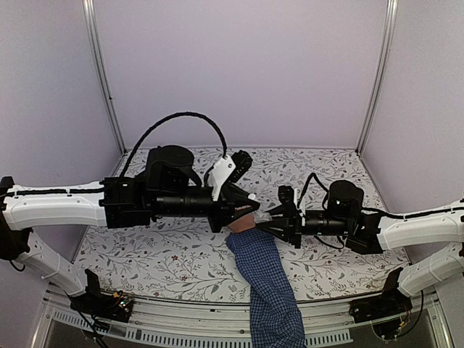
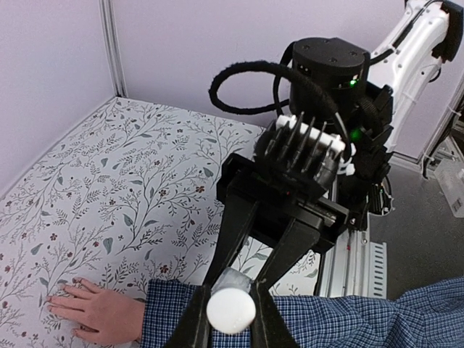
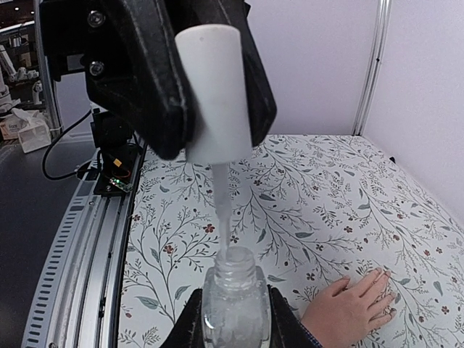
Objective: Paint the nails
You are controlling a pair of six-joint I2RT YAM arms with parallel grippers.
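Note:
A white cap [image 3: 214, 94] with a thin pale brush [image 3: 222, 199] under it is clamped in my left gripper [image 1: 245, 206]. In the left wrist view the cap's round top [image 2: 230, 310] sits between the fingers. My right gripper is shut on a clear glass bottle [image 3: 235, 301], upright and open at its neck. The brush points down to the bottle's mouth; whether its tip is inside, I cannot tell. Palm down on the table lies a hand, beside the bottle in the right wrist view. Its nails are too small to judge.
The checked blue sleeve [image 1: 268, 283] runs from the hand to the table's front edge, beneath both grippers. Floral-patterned table [image 1: 159, 268] is bare on either side, and pale walls [image 1: 232, 72] enclose it.

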